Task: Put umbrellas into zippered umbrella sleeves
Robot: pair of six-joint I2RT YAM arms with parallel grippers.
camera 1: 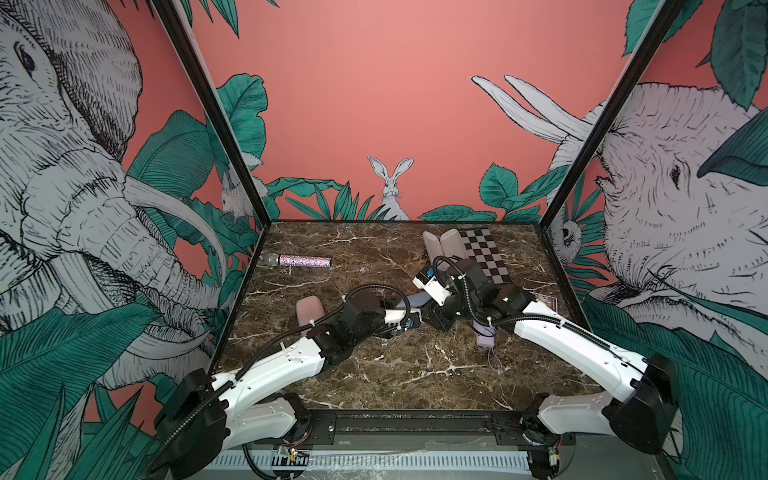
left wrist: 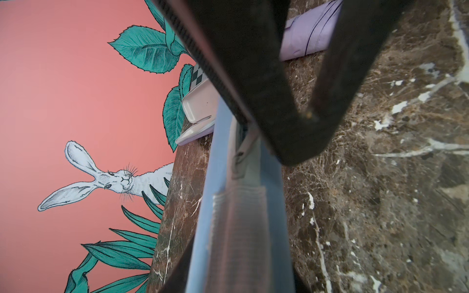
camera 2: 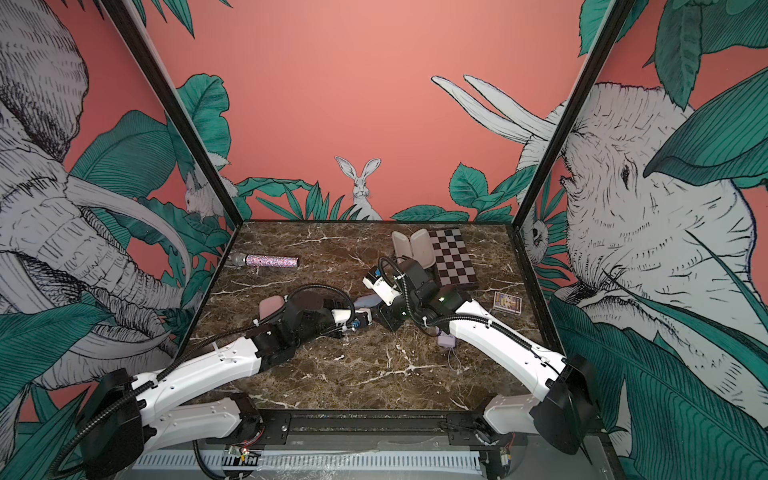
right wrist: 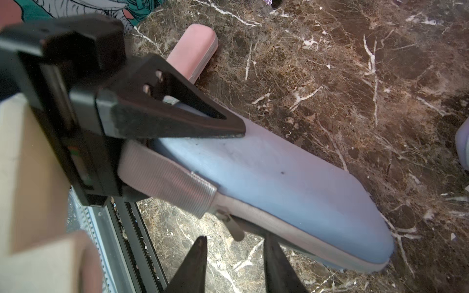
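A light blue sleeve (right wrist: 293, 180) with a grey zipper edge hangs at mid-table, my left gripper (camera 1: 408, 319) shut on its strap end. Its zipper pull (right wrist: 230, 227) dangles beside the grey strap. My right gripper is part open just below that pull, its fingertips apart and nothing clearly between them. Whether an umbrella is inside the blue sleeve cannot be seen. A lavender umbrella (camera 1: 485, 336) lies to the right, partly under the right arm. At the back left rests a glittery microphone (camera 1: 304, 261). A pink sleeve (camera 1: 309, 310) stays left of the left gripper.
A pale sleeve (camera 1: 442, 244) lies spread open at the back, beside a checkered board (camera 1: 489, 256). A small card box (camera 2: 507, 302) is near the right edge. Bare marble (camera 1: 400, 376) shows along the front and at the back centre.
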